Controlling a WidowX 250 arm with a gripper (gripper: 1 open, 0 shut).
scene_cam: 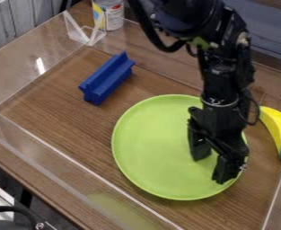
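Observation:
A black robot arm reaches down from the top right, its gripper (211,153) low over the right part of a green plate (154,153). The gripper's fingers are spread open, their tips at or just above the plate. Whether anything small lies between them is hard to tell against the dark parts. A yellow banana (280,130) lies right of the plate, partly behind the arm.
A blue block-like tray (107,76) lies at the upper left of the wooden table (58,126). A can (107,13) stands at the back left. Clear plastic edges border the table. The middle left is free.

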